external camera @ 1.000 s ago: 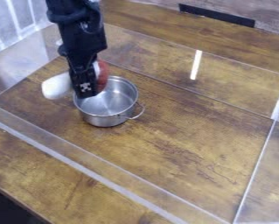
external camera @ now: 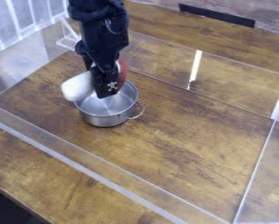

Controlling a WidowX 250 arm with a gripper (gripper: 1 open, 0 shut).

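My black gripper (external camera: 101, 80) hangs just over a steel pot (external camera: 110, 115) that has a wire handle on its right side. The gripper is shut on a white object (external camera: 77, 86), which sticks out to the left over the pot's left rim. A red piece (external camera: 122, 68) shows behind the gripper on the right; whether it is part of the held object, I cannot tell. The gripper covers much of the pot's inside.
Clear plastic walls enclose the wooden table (external camera: 200, 140) on the left, back, right and front. The table is bare to the right of the pot and in front of it.
The gripper, with the white object in it, has moved to the right over the pot in the last second.
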